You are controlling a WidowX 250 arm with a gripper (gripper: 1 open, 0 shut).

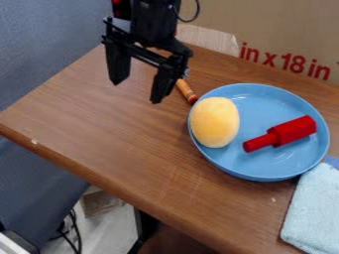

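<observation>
My black gripper (139, 79) hangs over the upper middle of the wooden table, open, with nothing seen between its two fingers. An orange stick-like object (185, 90) lies on the table just right of the gripper, partly hidden behind it. A blue plate (271, 104) holds a rounded yellow object (215, 122) on its left side and a red cylinder with a narrower handle (282, 134) on its right.
A light blue cloth (316, 206) lies at the lower right edge of the table. A cardboard box (279, 35) stands behind. The table's left half is clear; past its left edge are grey surfaces and cables.
</observation>
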